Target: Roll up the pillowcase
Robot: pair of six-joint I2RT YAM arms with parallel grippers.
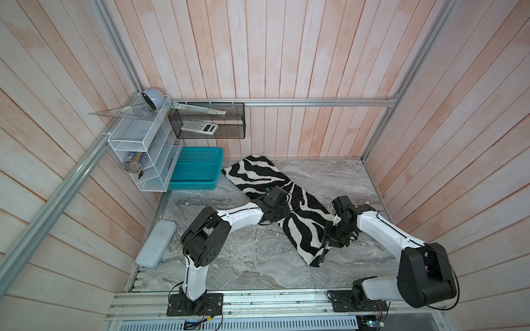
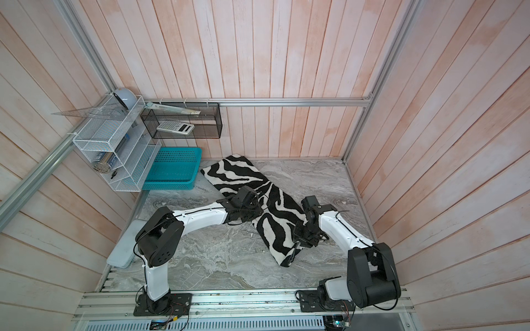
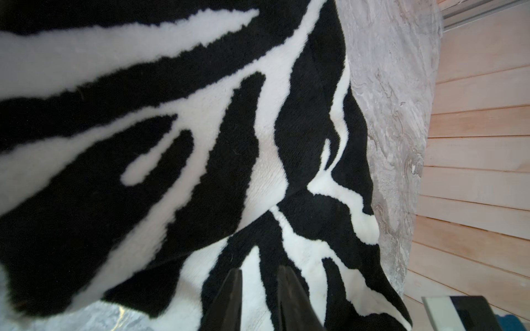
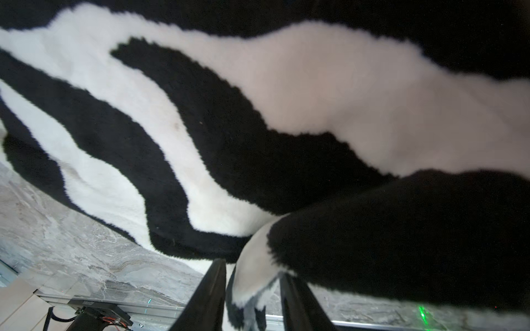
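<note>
The black-and-white zebra-striped pillowcase (image 1: 309, 218) lies slantwise across the marble table, narrowed in its middle. My left gripper is over that middle. Its fingers stand a short way apart, with striped cloth showing behind the gap. At the near right end is my right gripper. Its fingers are parted too, and a raised fold of cloth lies between them; whether they press on it is unclear. Around this fold the end of the pillowcase (image 4: 386, 242) is turned up. In the top views the arms cover both sets of fingertips.
At the back left stands a teal basket (image 1: 218, 165), beside a white wire rack (image 1: 129, 135). A pale flat case (image 1: 156, 243) lies at the left edge. Bare marble (image 1: 342, 176) is free at the back right.
</note>
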